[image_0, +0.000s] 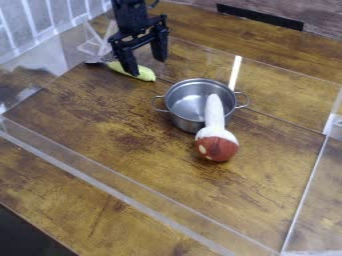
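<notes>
My black gripper (140, 46) is at the top left, open and low over a pale green-yellow elongated object (132, 71), possibly a corn cob or similar vegetable. A steel pot (183, 97) with two handles stands near the middle. A white long object with a red-brown round end (217, 143) leans over the pot's front rim, its round end outside on the wood.
Clear plastic walls border the wooden work surface (94, 130). A white railing-like structure stands at the upper left. The left front and right of the surface are clear.
</notes>
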